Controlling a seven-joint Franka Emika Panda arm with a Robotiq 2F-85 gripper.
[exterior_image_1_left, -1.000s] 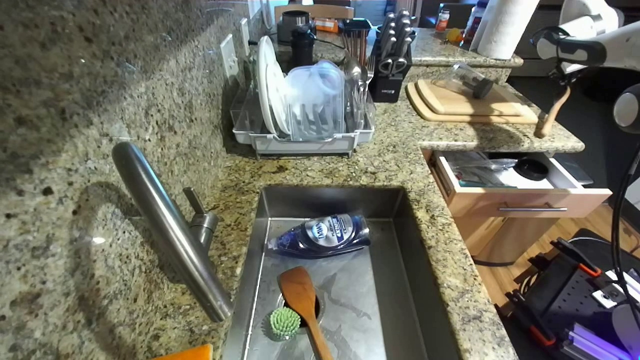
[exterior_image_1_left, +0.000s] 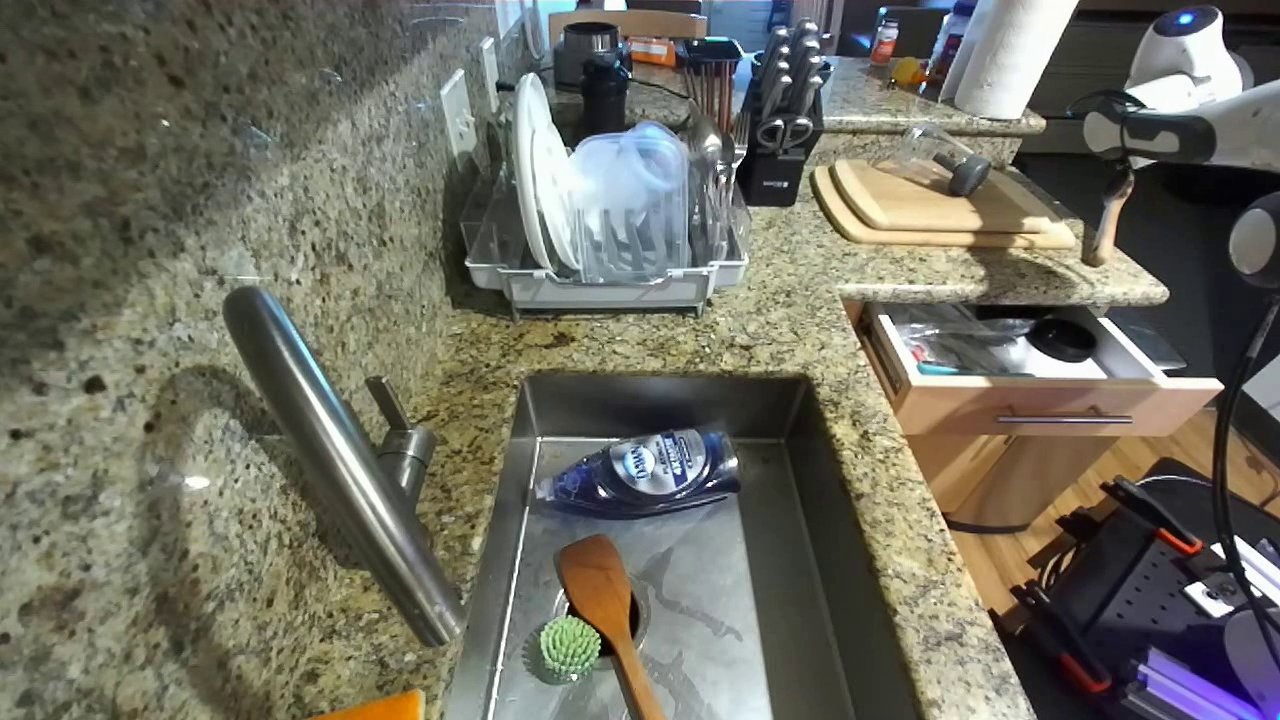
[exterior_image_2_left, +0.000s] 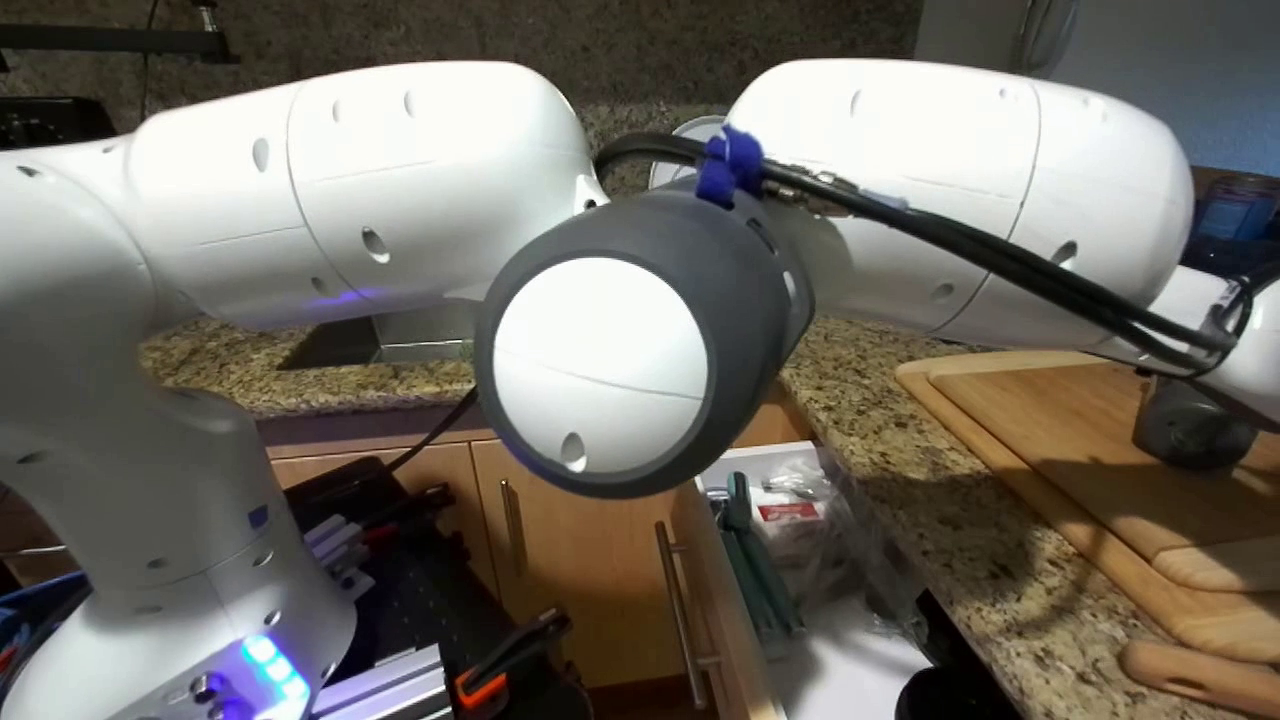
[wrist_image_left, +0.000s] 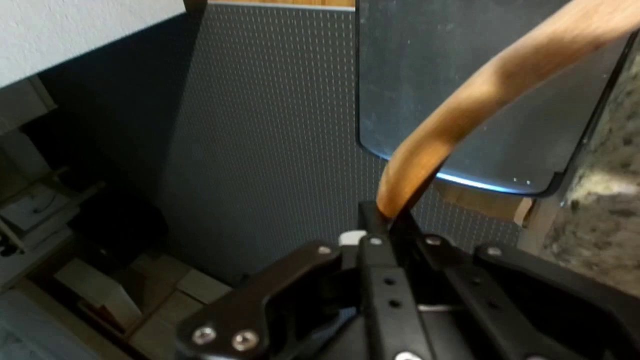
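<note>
My gripper is shut on a long, curved wooden utensil (wrist_image_left: 474, 108), which runs from the fingertips toward the upper right of the wrist view. In exterior view 1 this wooden utensil (exterior_image_1_left: 1108, 222) hangs below the gripper (exterior_image_1_left: 1120, 166), its lower end by the edge of the far counter. Part of a wooden piece (exterior_image_2_left: 1200, 678), apparently the same utensil, shows at the bottom right of exterior view 2, where the gripper itself is out of frame. Whether its lower end touches the counter I cannot tell.
Two cutting boards (exterior_image_1_left: 936, 210) with a clear, dark-capped container (exterior_image_1_left: 960, 168) lie beside the utensil. Below that counter a drawer (exterior_image_1_left: 1020, 384) stands open, holding bags and tools. The sink (exterior_image_1_left: 780, 576) contains a blue soap bottle (exterior_image_1_left: 648, 470), a wooden spatula (exterior_image_1_left: 596, 582) and a green brush (exterior_image_1_left: 569, 646).
The gripper has shifted slightly left and down in exterior view 1. The held utensil hangs more upright, its lower end a little farther right. Sink and cutting boards look unchanged.
</note>
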